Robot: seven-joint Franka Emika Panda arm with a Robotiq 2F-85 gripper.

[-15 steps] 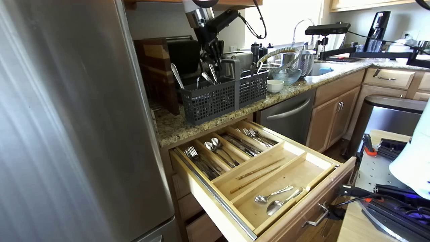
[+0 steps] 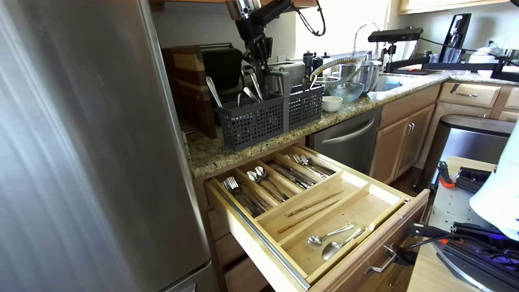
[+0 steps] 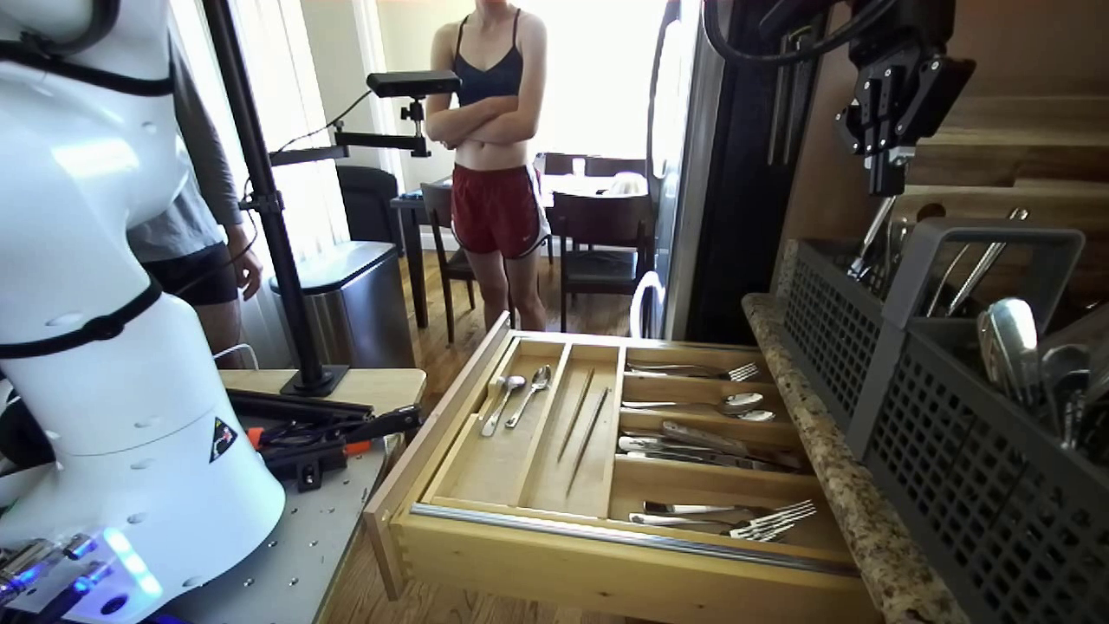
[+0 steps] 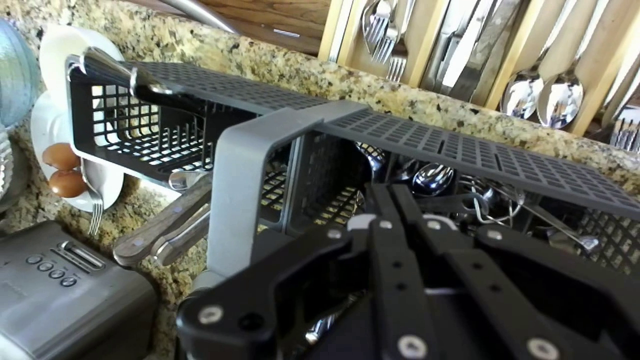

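My gripper hangs over the grey cutlery basket (image 2: pixel 253 121) on the counter, its black fingers drawn together and pointing down. It is shut; whether a thin thing sits between the fingertips cannot be made out. In exterior view 2, the top of a metal handle (image 3: pixel 875 229) in the basket appears just below the fingertips, but contact is unclear. Several more utensils stand in the basket, among them a spoon (image 4: pixel 433 178) seen from above. Below, the open drawer (image 2: pixel 253 243) holds forks (image 2: pixel 232 185), spoons (image 2: pixel 261 174) and knives (image 3: pixel 676 447) in separate compartments.
Two spoons lie in the drawer's front compartment, beside a pair of chopsticks (image 2: pixel 311 208). The basket's raised handle (image 4: pixel 240 174) stands close to my gripper. A wooden board (image 2: pixel 202 87) and a toaster (image 4: pixel 66 288) are near the basket. People stand beyond the drawer.
My gripper has risen a little and shifted right in exterior view 1, uncovering more of the utensil handles beside it. The basket and drawer look unchanged.
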